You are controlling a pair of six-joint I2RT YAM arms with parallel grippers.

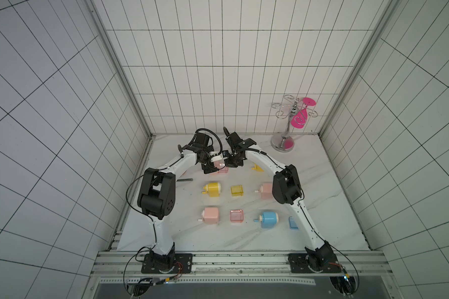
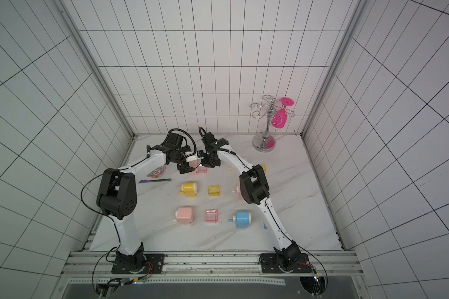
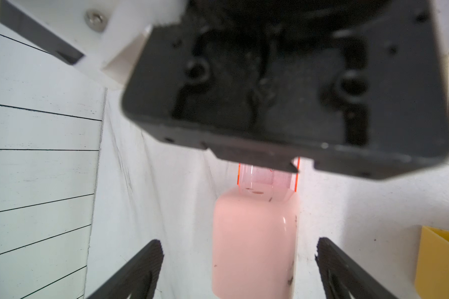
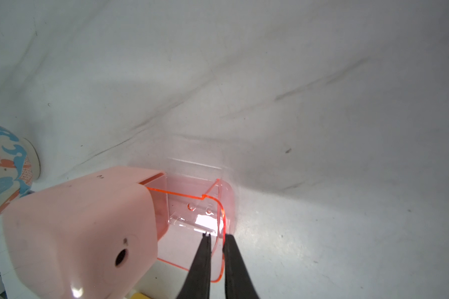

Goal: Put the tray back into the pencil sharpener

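Observation:
A pink sharpener body (image 4: 84,229) lies at the back middle of the table, with a clear pink tray (image 4: 184,234) at its open end; whether the tray is partly inside I cannot tell. My left gripper is open, its fingers on either side of the pink body, above it. My right gripper has its fingertips close together at the tray's outer wall, a narrow gap between them; whether they pinch the rim is hard to tell.
Yellow, pink and blue sharpeners (image 1: 268,219) and loose trays (image 1: 237,190) lie nearer the front. A patterned cup (image 4: 7,167) is at the left. A metal stand (image 1: 284,142) with pink glassware is at the back right.

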